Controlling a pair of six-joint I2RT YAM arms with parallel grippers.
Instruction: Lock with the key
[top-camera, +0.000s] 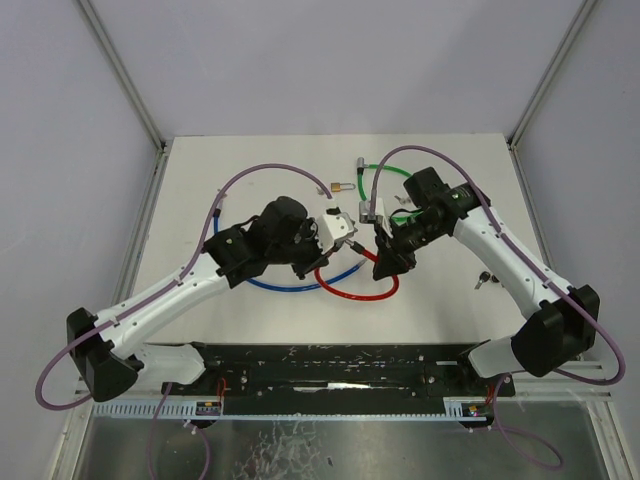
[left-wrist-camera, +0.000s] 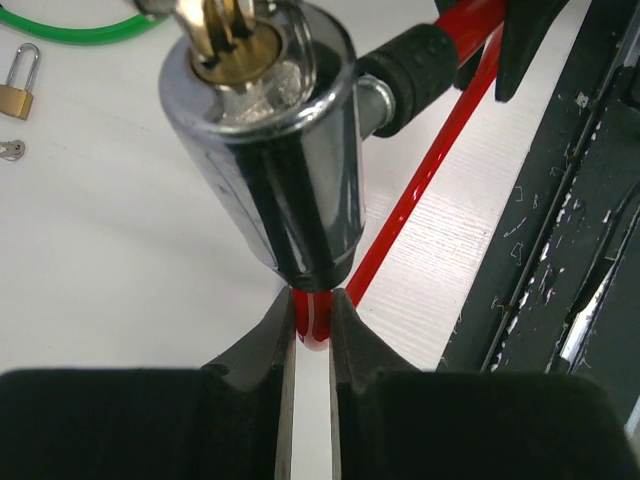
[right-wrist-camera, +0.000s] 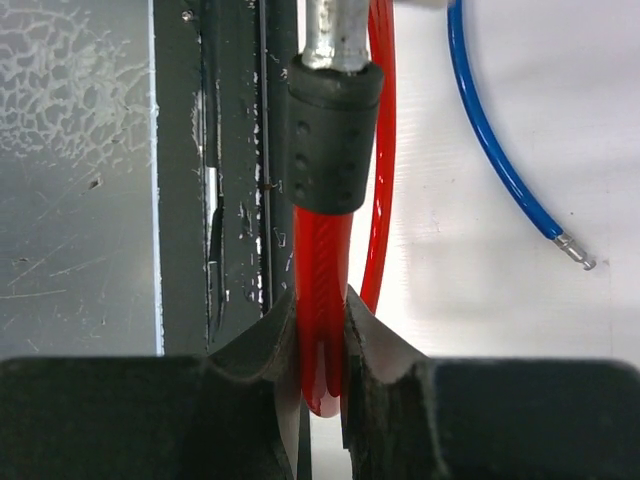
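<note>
In the top view the red cable lock (top-camera: 358, 296) hangs in a loop between my grippers. My left gripper is shut on the red cable just below its silver lock cylinder (left-wrist-camera: 270, 170). A brass-coloured core (left-wrist-camera: 237, 55) shows at the cylinder's upper end, with blurred metal at the frame edge; whether a key is in it, I cannot tell. My right gripper is shut on the cable's other end, behind the black sleeve (right-wrist-camera: 335, 140). That sleeve's metal pin (left-wrist-camera: 375, 104) meets the cylinder's side; how deep it sits is hidden.
A blue cable (top-camera: 290, 288) lies on the white table below the grippers. Behind my right gripper is a green cable lock (top-camera: 390, 169). A brass padlock (left-wrist-camera: 14, 100) rests at the back, and small dark items (top-camera: 484, 279) lie right. The front of the table is clear.
</note>
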